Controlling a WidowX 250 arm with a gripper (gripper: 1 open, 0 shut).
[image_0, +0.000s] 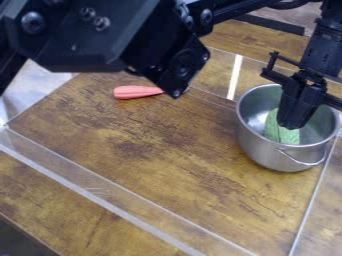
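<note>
My black gripper (297, 112) reaches down from the upper right into a steel pot (267, 150) with a wire handle at the right of the table. Inside the pot, beside and behind the gripper's lower end, is something light green (278, 132). The gripper looks shut; whether it touches the green thing cannot be told from this view. A pink oblong object (136, 92) lies on the table at the upper middle left, apart from the pot.
The wooden table (134, 170) is otherwise clear left of and in front of the pot. Clear strips run along its edges. A large black arm part (94, 30) hides much of the upper left.
</note>
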